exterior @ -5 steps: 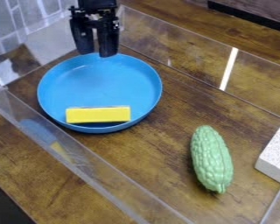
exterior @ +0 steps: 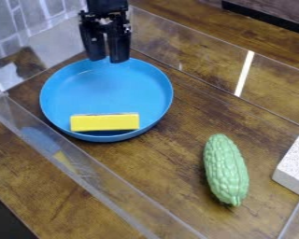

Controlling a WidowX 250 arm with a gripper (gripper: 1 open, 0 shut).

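A blue plate [exterior: 107, 93] holds a yellow block [exterior: 105, 121] near its front. Above the plate's back edge is the black gripper [exterior: 107, 50], its fingers pointing down; whether it is open or shut is hard to tell. A green bitter melon [exterior: 226, 170] lies on the wooden table to the right.
A white block [exterior: 293, 164] sits at the right edge. Clear panels border the workspace at left, back and front. The wooden table between plate and white block is mostly free apart from the melon.
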